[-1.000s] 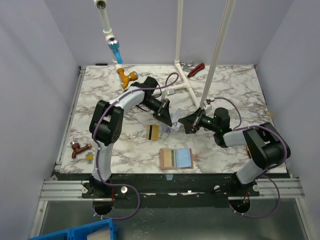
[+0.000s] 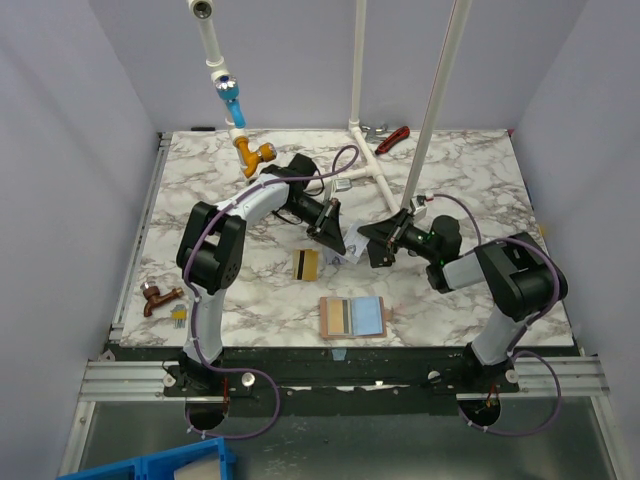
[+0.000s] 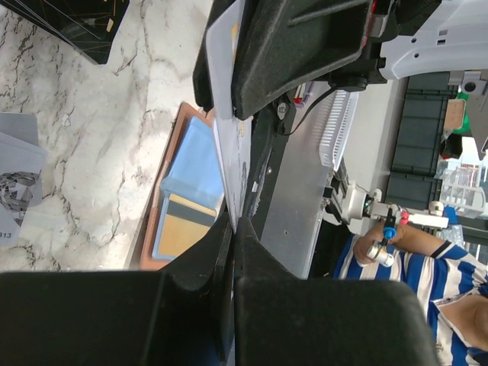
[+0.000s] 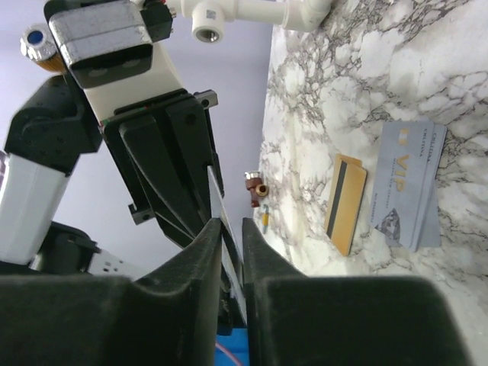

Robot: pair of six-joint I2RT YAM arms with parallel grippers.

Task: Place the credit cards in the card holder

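Observation:
A white card (image 3: 226,137) stands upright between my left gripper (image 2: 341,243) and my right gripper (image 2: 366,232), which meet at mid table. The left gripper's fingertips are shut at the card's end; the right gripper's fingers are round its other end. The open card holder (image 2: 352,317) lies near the front edge, with blue and gold pockets. A gold card (image 2: 305,264) lies left of the grippers. Grey VIP cards (image 4: 404,183) lie beneath them, and a black card (image 3: 61,27) lies to the right in the top view.
White pipes (image 2: 376,177) with valves stand behind and rise above. A brown tap fitting (image 2: 152,300) lies at the left, and a red-handled tool (image 2: 393,140) at the back. A blue bin (image 2: 175,464) is at the lower left. Table front is mostly clear.
My right gripper and arm have shifted slightly toward the back and left over the last second. The left arm looks still.

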